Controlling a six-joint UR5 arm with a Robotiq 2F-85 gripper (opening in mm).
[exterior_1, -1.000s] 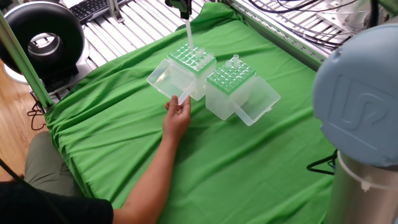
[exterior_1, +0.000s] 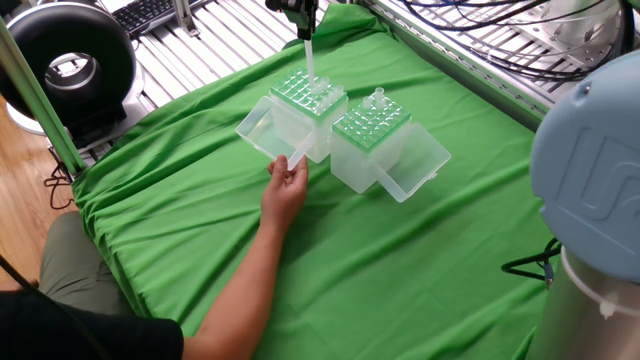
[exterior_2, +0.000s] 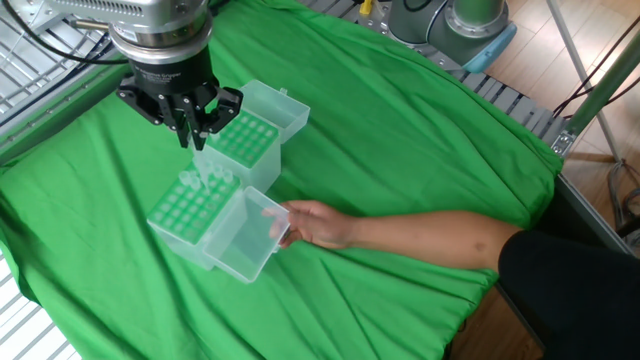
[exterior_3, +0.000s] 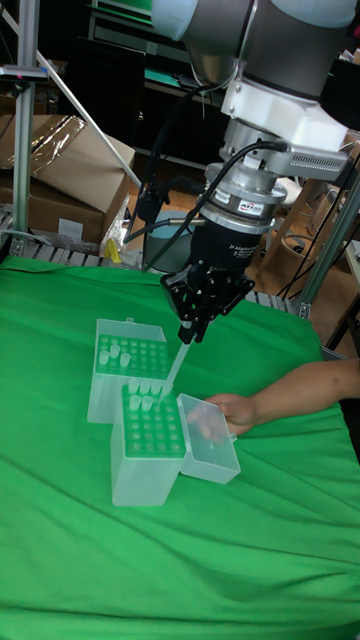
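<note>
Two clear boxes with green perforated tops stand side by side: the hand-side rack (exterior_1: 290, 88) and the other rack (exterior_1: 372, 128). My gripper (exterior_3: 187, 329) is shut on the upper part of a long translucent pipette tip (exterior_1: 309, 62). This tip leans slightly, its lower end at the top of the hand-side rack (exterior_3: 154, 434), close to several standing tips (exterior_3: 143, 387). Whether that end is inside a hole I cannot tell. In exterior view 2 the gripper (exterior_2: 193, 142) hangs above the racks. A few tips (exterior_3: 114, 350) also stand in the other rack (exterior_3: 142, 359).
A person's hand (exterior_1: 285, 190) holds the open lid (exterior_1: 268, 128) of the hand-side rack. The other rack's open lid (exterior_1: 413, 162) sticks out to its side. Green cloth (exterior_1: 400, 270) around the boxes is mostly free.
The gripper has shifted slightly right in exterior view 1, leaving the held tip more upright. My arm's blue joint cover has also moved right. Racks and hand look unmoved.
</note>
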